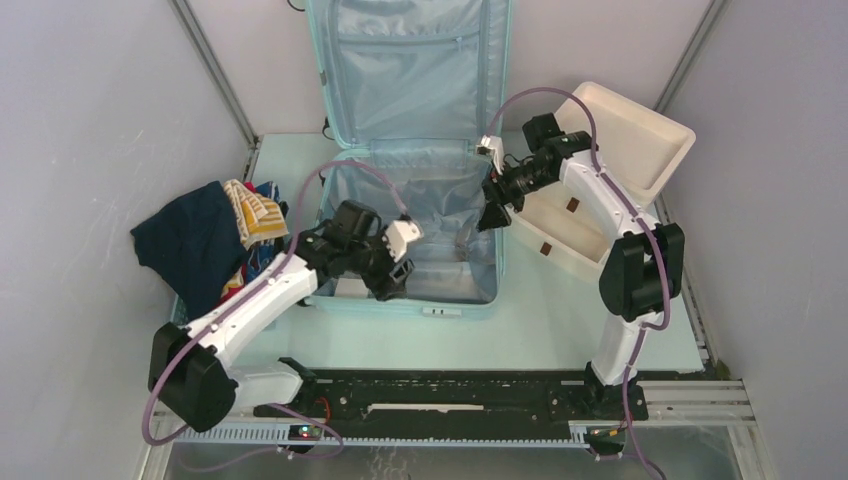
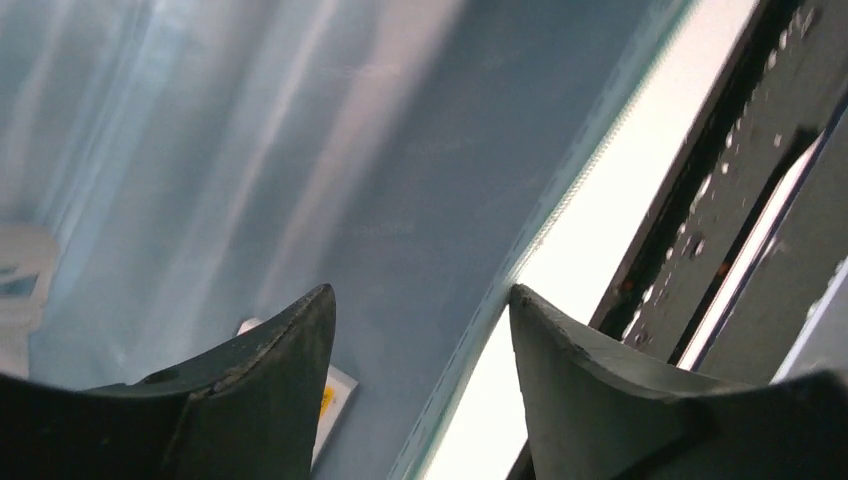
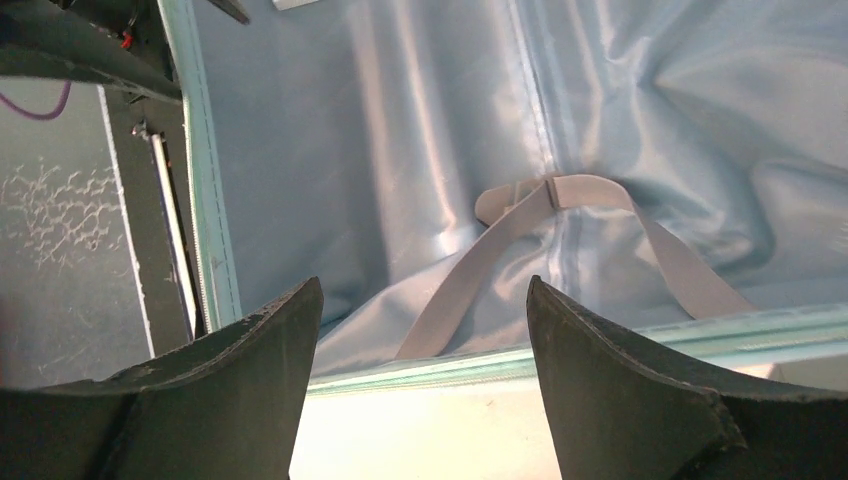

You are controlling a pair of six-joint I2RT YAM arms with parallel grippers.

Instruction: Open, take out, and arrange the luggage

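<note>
An open, empty-looking light-blue suitcase (image 1: pixel 441 307) lies centred on the table, its lid (image 1: pixel 410 70) raised at the back. My left gripper hangs open over its front part, with the front rim (image 2: pixel 583 170) behind the fingertips. A small pale item (image 2: pixel 330 408) lies inside, partly hidden by a finger. My right gripper is open at the suitcase's right rim (image 3: pixel 690 336), nothing visibly held. A grey strap (image 3: pixel 480 262) lies inside.
Folded clothes (image 1: pixel 190 240), navy, striped yellow and patterned, are piled at the left. Cream trays (image 1: pixel 625 125) stand at the right. The table's front strip (image 1: pixel 450 345) is clear.
</note>
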